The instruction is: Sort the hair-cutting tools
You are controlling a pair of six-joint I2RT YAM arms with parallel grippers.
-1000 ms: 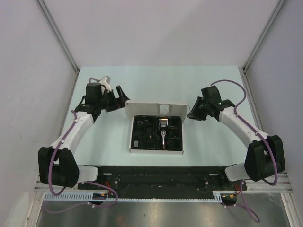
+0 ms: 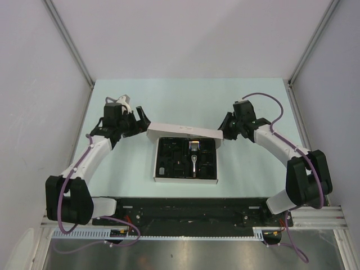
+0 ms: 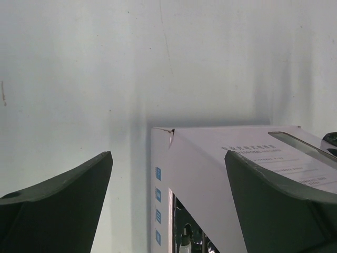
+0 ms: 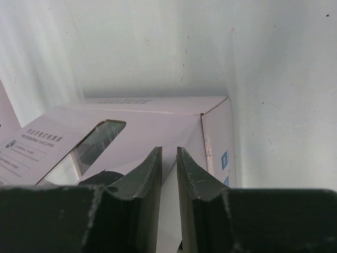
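A white box [image 2: 186, 180] with a black insert stands on the table, its hinged lid [image 2: 185, 130] raised and leaning forward over the back. In the insert lie a silver-and-black hair clipper [image 2: 194, 152] and dark pieces too small to tell apart. At the lid's left corner my left gripper [image 2: 144, 118] is open; the lid corner [image 3: 184, 142] shows beyond its widely parted fingers. Beside the right corner, my right gripper [image 2: 223, 130] is shut on the lid's edge [image 4: 184, 137], with a narrow gap between its fingertips. The lid's window [image 4: 100, 137] shows there.
The pale table [image 2: 185, 101] is clear behind the box and on both sides of it. A dark bar [image 2: 185, 214] runs along the table's front edge. Purple cables [image 2: 306, 154] trail along the arms.
The lid has tipped forward from nearly upright, its right side lower now. My right gripper has shifted slightly left with it. The left gripper has moved down a little; the insert stays put.
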